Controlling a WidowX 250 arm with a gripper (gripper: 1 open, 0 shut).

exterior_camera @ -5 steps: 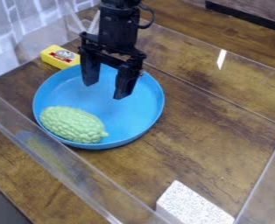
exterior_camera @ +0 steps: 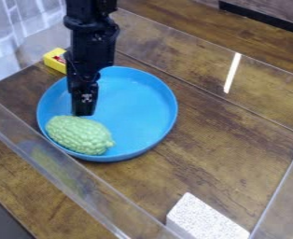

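Observation:
My black gripper (exterior_camera: 80,89) hangs open over the left half of a round blue plate (exterior_camera: 143,112), its fingers pointing down just above and behind a pale green, knobbly object (exterior_camera: 78,133), which lies at the plate's front left. Nothing shows between the fingers.
A yellow item (exterior_camera: 56,58) lies behind the plate at the left, partly behind the arm. A white speckled block (exterior_camera: 205,219) sits at the front right. The wooden table (exterior_camera: 224,131) is clear to the right. Transparent panels border the lower left and right.
The gripper has swung left across the plate and turned, coming closer to the green object. The plate and the green object have shifted slightly to the right and front.

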